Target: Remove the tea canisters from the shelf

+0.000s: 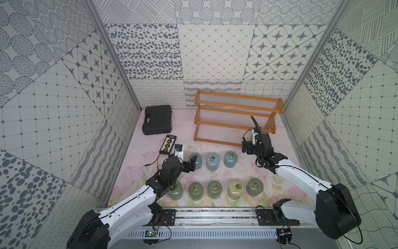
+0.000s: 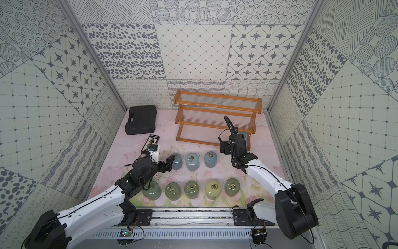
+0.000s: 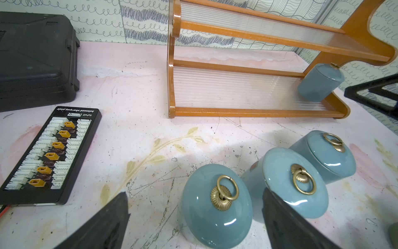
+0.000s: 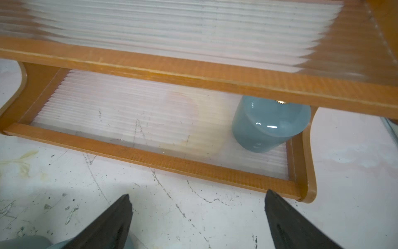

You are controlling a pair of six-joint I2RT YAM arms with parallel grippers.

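One blue-grey tea canister [image 4: 265, 124] stands on the lowest level of the wooden shelf [image 4: 186, 164], at its right end; the upper board hides its lid knob in part. Facing it from in front of the shelf, my right gripper is open and empty. Three blue canisters [image 1: 212, 161] stand in a row on the table before the shelf. My left gripper is open beside the leftmost of them [image 3: 217, 203], which shows between its fingers in the left wrist view without being gripped. Several green canisters [image 1: 214, 189] line the table's front.
A black case [image 1: 157, 120] and a charging board [image 3: 51, 153] lie on the left of the table. The shelf's upper boards [image 1: 238, 100] overhang the lowest level. Bare table lies between the case and the shelf.
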